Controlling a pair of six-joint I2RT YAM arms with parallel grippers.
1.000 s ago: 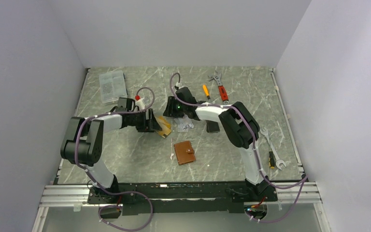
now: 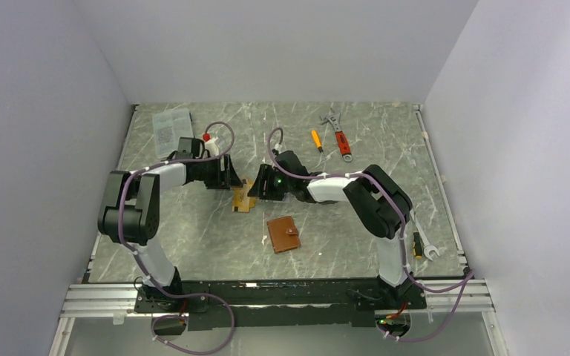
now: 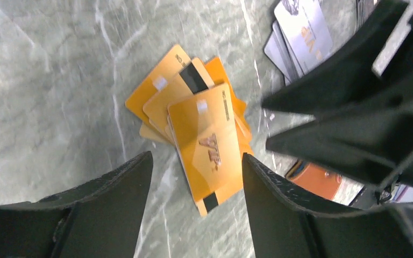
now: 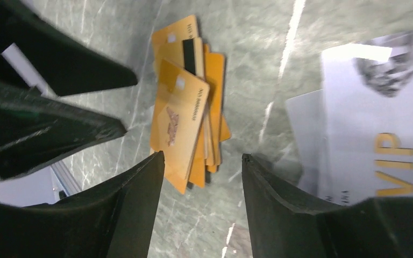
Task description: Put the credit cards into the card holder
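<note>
A loose stack of gold-orange cards lies between my two grippers; the left wrist view shows its top card slightly askew over the others. At its left edge is my left gripper, fingers apart, the cards visible beyond the gap. From the other side my right gripper stands close to the stack, also open and with the edge of the cards in its gap. Silver-white cards lie to its right, mostly hidden from above by that gripper. The brown card holder rests closed, nearer the front.
A clear plastic box stands at the back left, close behind the left arm. An orange-handled tool and a red adjustable wrench lie at the back. A spanner lies far right. The front left is clear.
My right gripper has come forward and slightly left, over the silver-white cards. The left gripper has shifted backward. The gold stack has turned straighter and sits a little further left.
</note>
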